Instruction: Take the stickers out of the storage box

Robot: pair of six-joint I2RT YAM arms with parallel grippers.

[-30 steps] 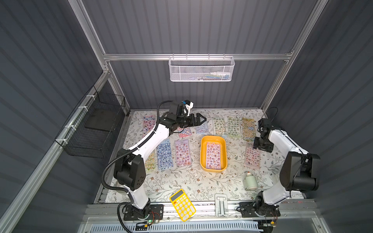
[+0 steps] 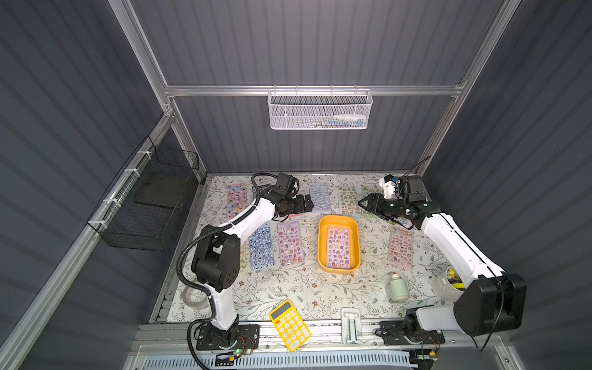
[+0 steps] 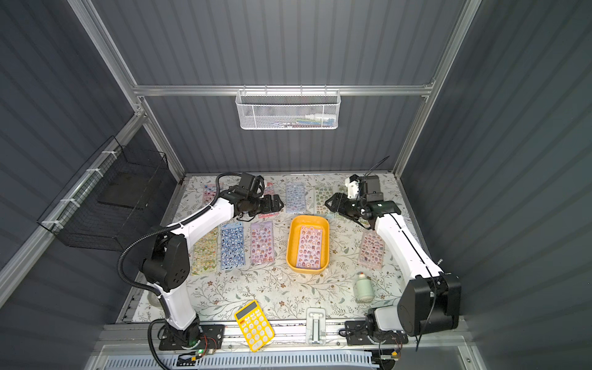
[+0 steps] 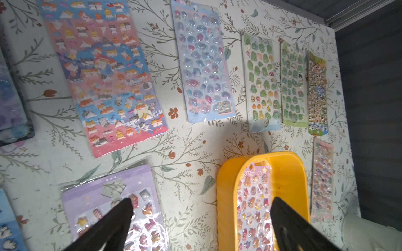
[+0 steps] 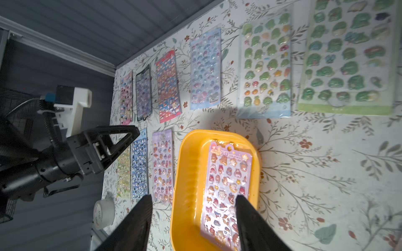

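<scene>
A yellow-orange storage box (image 2: pixel 322 246) stands mid-table, with a pink sticker sheet (image 2: pixel 338 246) lying in it. The right wrist view shows this sheet (image 5: pixel 226 188) flat on the box floor, against the side wall. Back and left of the box, my left gripper (image 2: pixel 302 203) hangs in the air; its fingers stand apart and empty. My right gripper (image 2: pixel 372 203) is above the table behind and to the right of the box. In the right wrist view its fingertips (image 5: pixel 140 217) are apart, and the sheet shows beyond the gap without being held.
Several sticker sheets lie around the box, such as a purple one (image 2: pixel 290 243) to its left and a pink one (image 2: pixel 400 248) to its right. A green bottle (image 2: pixel 397 288) and yellow calculator (image 2: pixel 289 325) are near the front. Clear tabletop lies before the box.
My right arm has swung left from over the right-hand sheets toward the box. The left gripper has come down, a little to the left and nearer the back. The sheet in the box has not moved.
</scene>
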